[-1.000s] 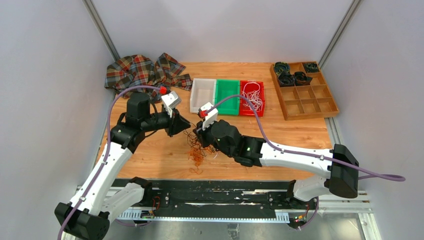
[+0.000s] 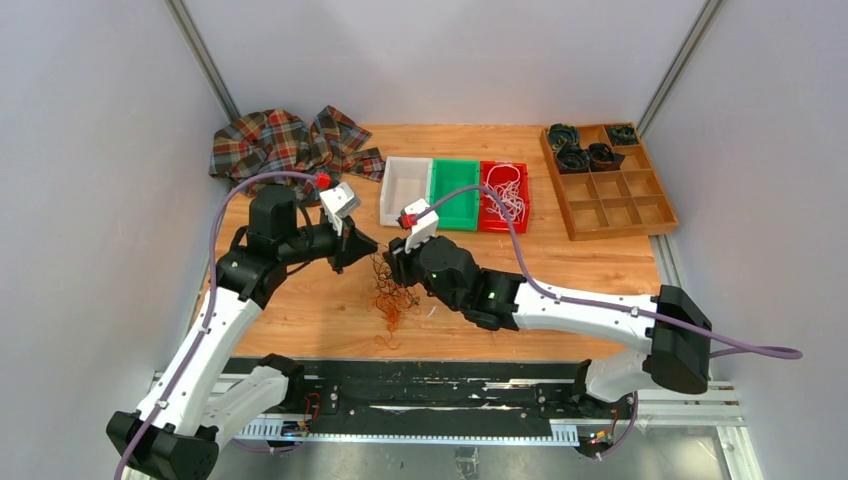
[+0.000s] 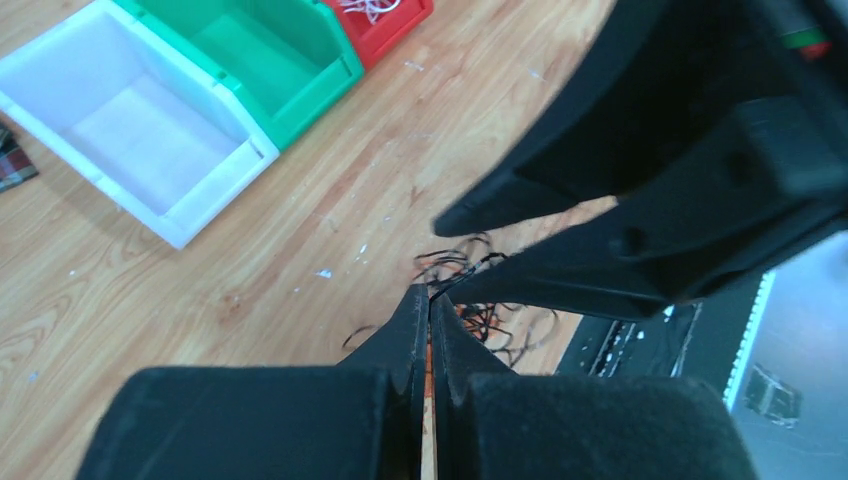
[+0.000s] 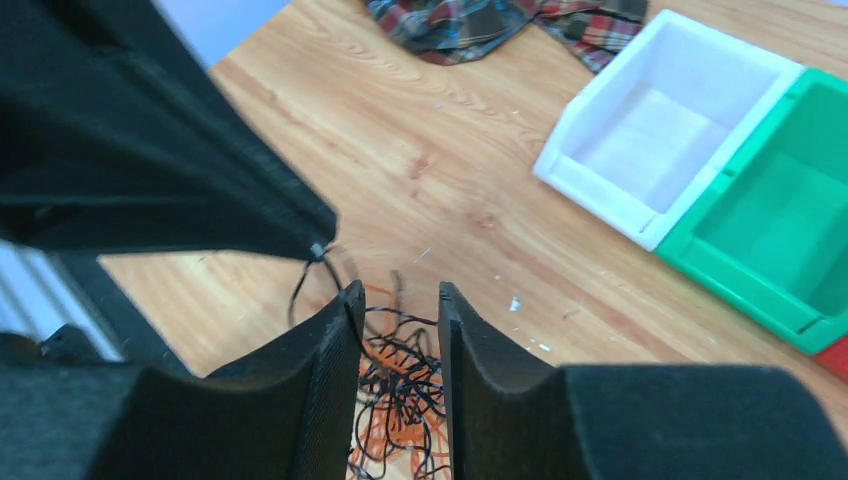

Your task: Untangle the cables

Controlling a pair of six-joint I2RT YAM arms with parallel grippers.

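My left gripper is shut on a strand of black cable, which runs up from between its fingertips toward the right gripper. Facing it, my right gripper stands open; the black strand passes by its left finger. Below both grippers hangs the rest of the black tangle, with orange cable mixed through it and trailing onto the table. How the loops cross cannot be made out.
A white bin, a green bin and a red bin with white cable stand behind. A wooden divided box sits at the right, a plaid cloth at the left. Table on either side is otherwise bare.
The right gripper has shifted slightly.
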